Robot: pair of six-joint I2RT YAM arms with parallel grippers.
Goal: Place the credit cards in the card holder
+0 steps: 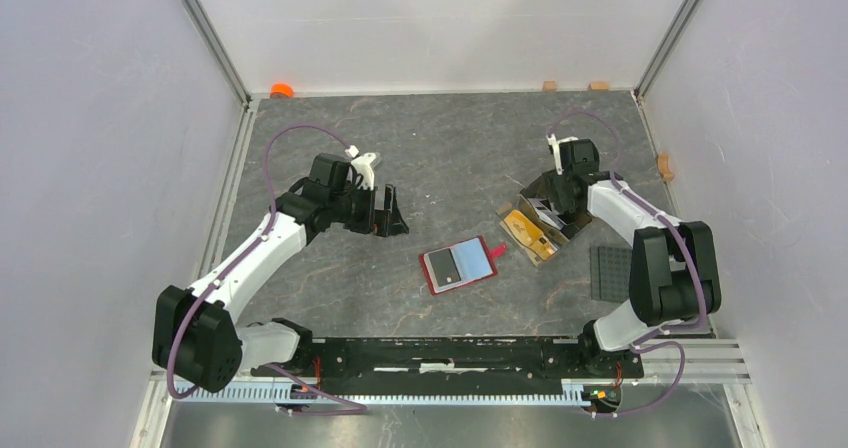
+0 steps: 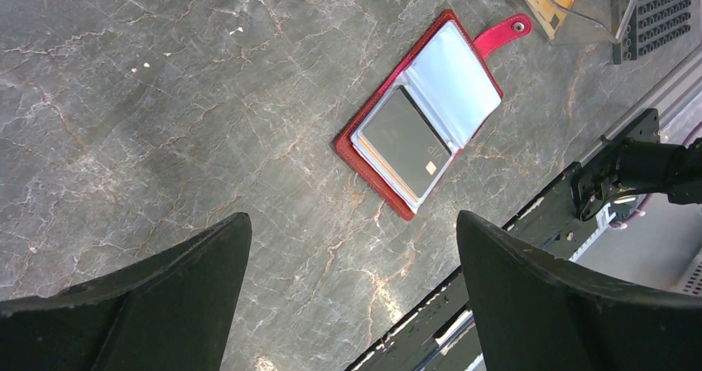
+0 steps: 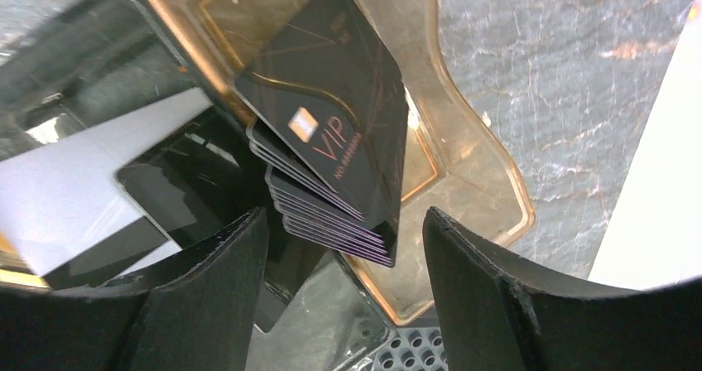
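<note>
A red-edged card holder (image 1: 459, 265) lies spread on the table, a dark grey card (image 2: 406, 142) in its one side and a pale pocket on the other. In the right wrist view, a fanned stack of black VIP cards (image 3: 331, 110) leans inside a clear compartment. My right gripper is open over these cards, its fingertips on either side of the stack's lower end; whether they touch it I cannot tell. Left of the holder, my left gripper hangs open above bare table, with nothing between its fingers.
Beside the black stack, another compartment holds a white card (image 3: 91, 180) and black cards. Yellow cards (image 1: 530, 233) lie in the nearer compartment. A dark ridged pad (image 1: 613, 273) sits at the right. Table left of the holder is clear.
</note>
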